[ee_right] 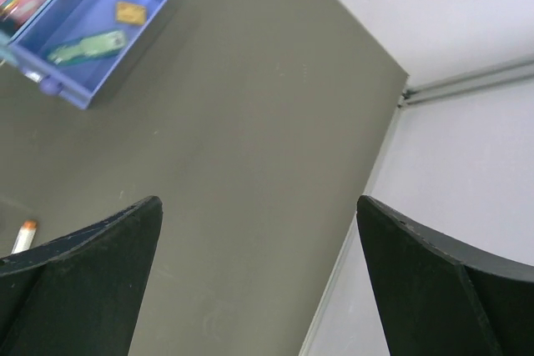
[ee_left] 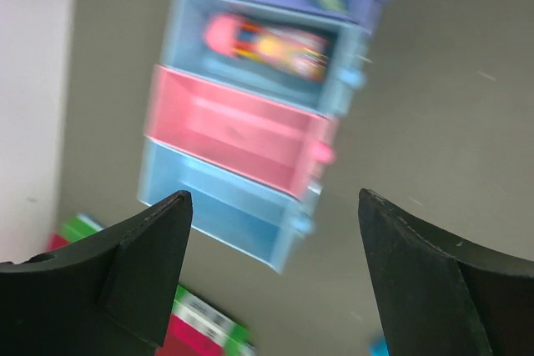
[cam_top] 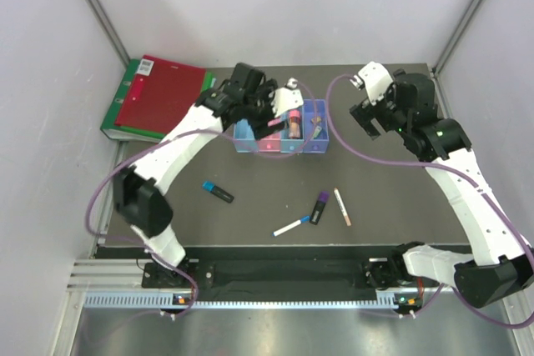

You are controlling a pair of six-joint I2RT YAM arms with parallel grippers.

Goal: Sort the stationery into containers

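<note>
A row of compartments stands at the back centre. The blue-purple one (ee_right: 92,6) holds a yellow block (ee_right: 131,12) and a green item (ee_right: 88,47); the light blue next to it holds a colourful object (ee_left: 267,46); the pink (ee_left: 225,127) and far light blue (ee_left: 217,193) look empty. My left gripper hangs over them, open and empty. My right gripper stands open at the right, above bare table. At the front lie two dark markers (cam_top: 219,193) (cam_top: 319,208), a blue-capped pen (cam_top: 290,225) and an orange-tipped pen (cam_top: 342,206).
Red and green binders (cam_top: 154,97) are stacked at the back left. White walls enclose the sides and back. The table (cam_top: 392,198) is clear at the centre and right.
</note>
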